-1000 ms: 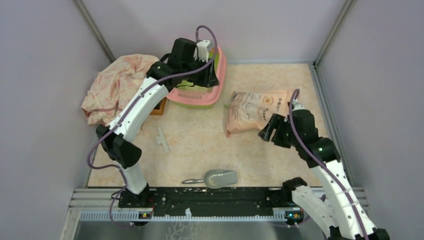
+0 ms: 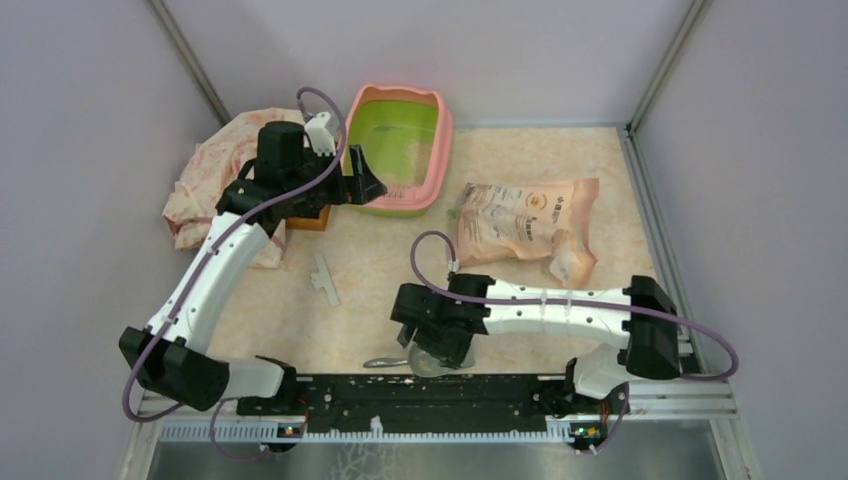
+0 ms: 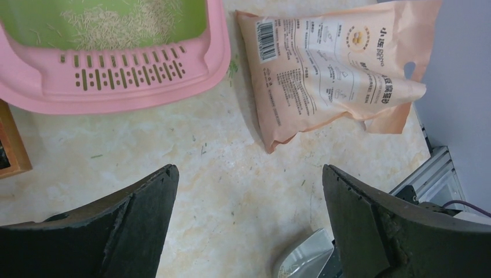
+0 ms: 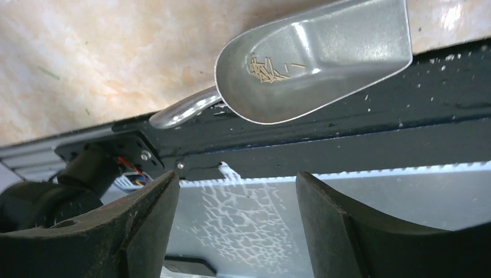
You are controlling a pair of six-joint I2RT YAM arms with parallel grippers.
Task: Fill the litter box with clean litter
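The pink-rimmed litter box [image 2: 432, 160] stands at the back, with a sparse patch of pale pellets on its green floor in the left wrist view. The litter bag [image 2: 515, 220] lies right of it, crumpled at one end. A metal scoop [image 4: 347, 52] with a few pellets lies at the front edge, its handle pointing left. My right gripper is open and hangs just over the scoop, empty. My left gripper is open over the box's near-left side in the top view, with nothing between its fingers.
A patterned cloth [image 2: 200, 190] and a wooden frame [image 3: 14, 145] lie at the left. A white flat piece [image 2: 325, 280] lies mid-left. Walls enclose the sides and back; the table's middle is fairly clear.
My right gripper has swung from the bag's right end down and left to over the scoop. My left gripper has drawn back leftward from over the box.
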